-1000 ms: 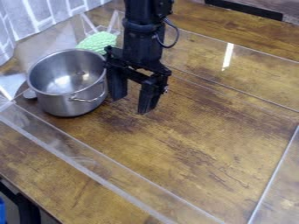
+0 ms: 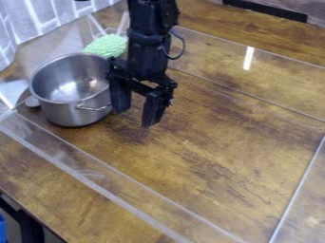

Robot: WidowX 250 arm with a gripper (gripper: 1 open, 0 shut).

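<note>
A steel pot (image 2: 66,85) with a wire handle sits at the left of the wooden table. The black robot arm reaches down from the top centre to just right of the pot. Its gripper (image 2: 137,102) is low over the table beside the pot's right side; whether its fingers are open or shut is hard to tell, and I see no object clearly held.
A pale green mesh object (image 2: 105,47) lies behind the pot. The wooden table (image 2: 216,161) is clear across the right and front. Clear strips or panels run along its edges.
The arm and gripper have shifted slightly left, toward the pot. The pot looks about where it was.
</note>
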